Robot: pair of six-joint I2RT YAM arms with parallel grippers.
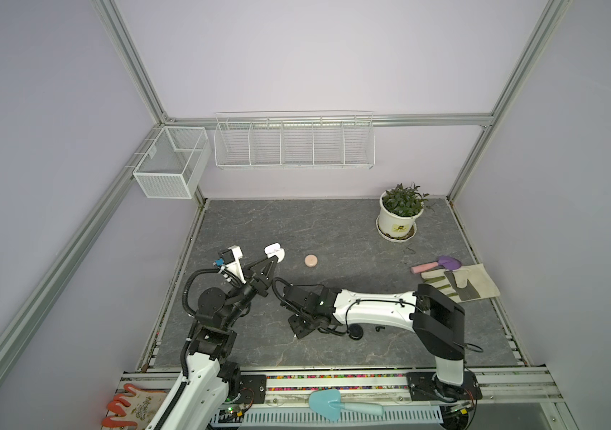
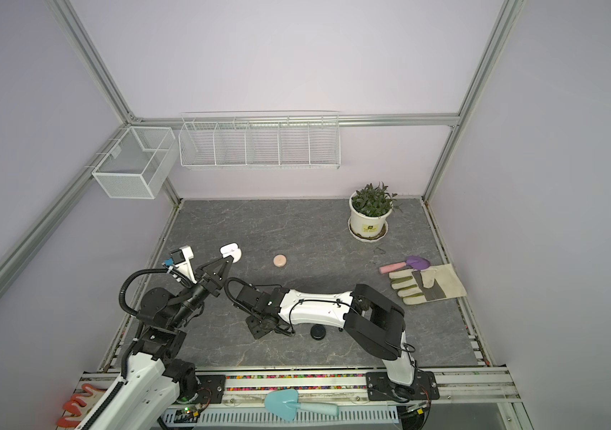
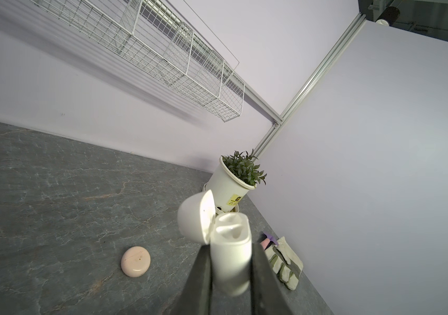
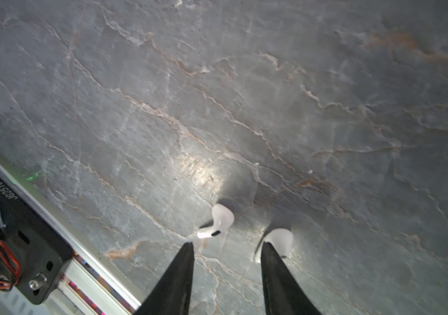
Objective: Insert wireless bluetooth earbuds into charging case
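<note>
The white charging case (image 3: 230, 252), lid (image 3: 195, 215) flipped open and its slots showing empty, is held upright above the table in my left gripper, which is shut on it. My right gripper points down at the table with its fingers apart and nothing between them. In the right wrist view two white earbuds lie on the grey marble surface just beyond those fingertips: one (image 4: 221, 219) to the left, the other (image 4: 279, 241) to the right.
A round pink object (image 1: 310, 260) lies mid-table. A potted plant (image 1: 400, 215) stands at the back right, a trowel (image 1: 423, 265) and gloves (image 1: 484, 286) at the right edge. A black round object (image 2: 317, 331) lies near the right arm. The back of the table is mostly clear.
</note>
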